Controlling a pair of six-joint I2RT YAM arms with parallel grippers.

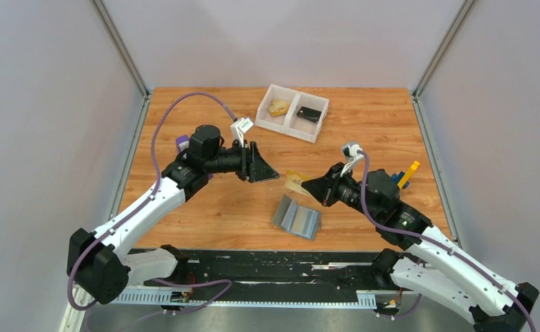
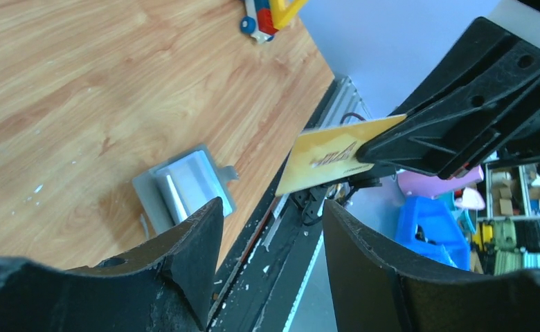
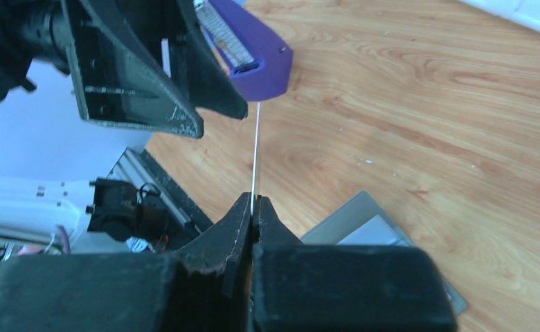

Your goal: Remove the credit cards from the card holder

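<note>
A yellow card is pinched in the tips of my right gripper (image 1: 309,189); edge-on in the right wrist view, the card (image 3: 256,152) is a thin line rising from the shut fingers. Below it, the grey card holder (image 1: 298,217) lies opened out on the table, pale bluish cards or sleeves (image 2: 196,183) showing inside. My left gripper stands open left of the card and above the table, nothing between its fingers. Clear space separates the two grippers in the top view.
At the back stands a white two-part box (image 1: 276,128), yellow cards (image 1: 279,108) in one compartment and a black item (image 1: 309,114) in the other. A purple object (image 3: 267,72) is by the left arm, a coloured toy (image 1: 407,174) at the right. The table's middle back is occupied by the white box.
</note>
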